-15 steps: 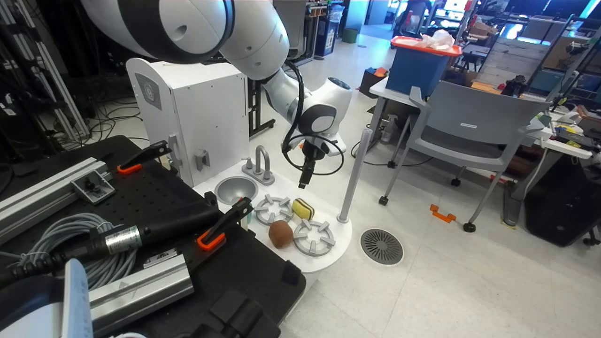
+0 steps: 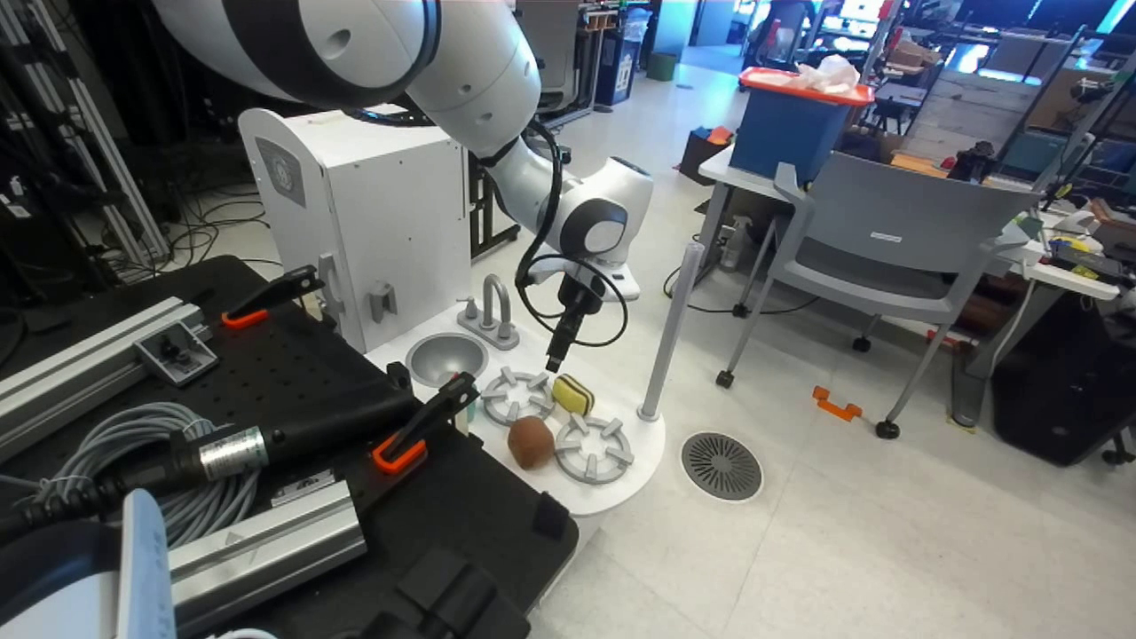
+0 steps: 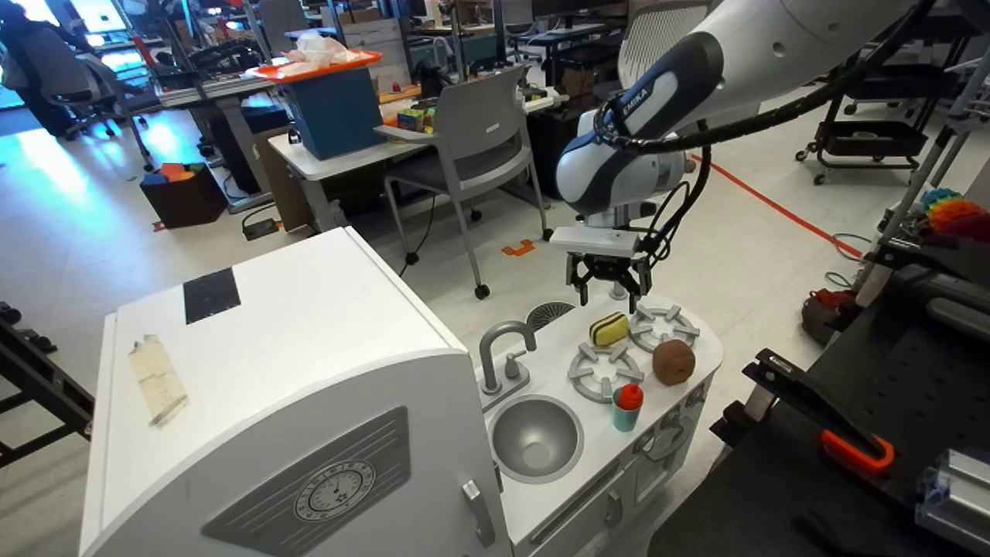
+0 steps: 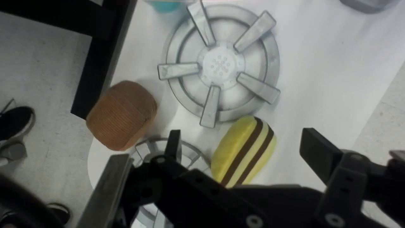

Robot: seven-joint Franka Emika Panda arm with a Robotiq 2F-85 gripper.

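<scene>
In the wrist view, a yellow plush piece [image 4: 243, 150] with brown stripes lies on the white counter between two grey burners. My gripper is open above it, its fingers spread to either side and nothing held. Exterior view 2 puts the gripper [image 3: 608, 302] over the counter just behind the yellow piece [image 3: 609, 329], with a gap between them. A brown plush lump [image 3: 674, 362] rests at the counter's front edge, beside the near burner [image 3: 603, 373] and far burner [image 3: 663, 326]. Next to the near burner stands a teal cup [image 3: 626, 416] with a red thing in it.
A grey sink [image 3: 536, 441] and a faucet [image 3: 506, 357] occupy the counter beside the white toy fridge [image 3: 278, 306]. At the counter's far edge rises a grey post [image 2: 673, 330]. The black table [image 2: 319, 447] with clamps borders the front.
My gripper has shifted left and slightly down in exterior view 1. The yellow piece, brown lump and burners have stayed where they were.
</scene>
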